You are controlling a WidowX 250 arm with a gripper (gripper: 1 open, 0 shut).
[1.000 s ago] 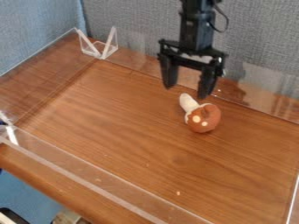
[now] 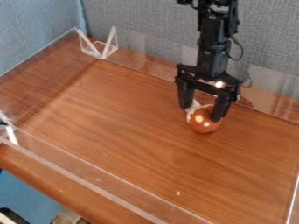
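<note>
A toy mushroom (image 2: 204,122) with an orange-red spotted cap and pale stem lies on the wooden table (image 2: 128,157), right of centre. My black gripper (image 2: 201,108) hangs from above over it, its two fingers low on either side of the stem. The fingers stand apart; whether they touch the mushroom cannot be told, and the stem is partly hidden by the gripper.
A clear plastic bracket (image 2: 98,45) is at the back left corner. Clear low walls edge the table. The middle and front of the table are clear.
My gripper has moved down and to the right onto the mushroom, which lies in about the same place.
</note>
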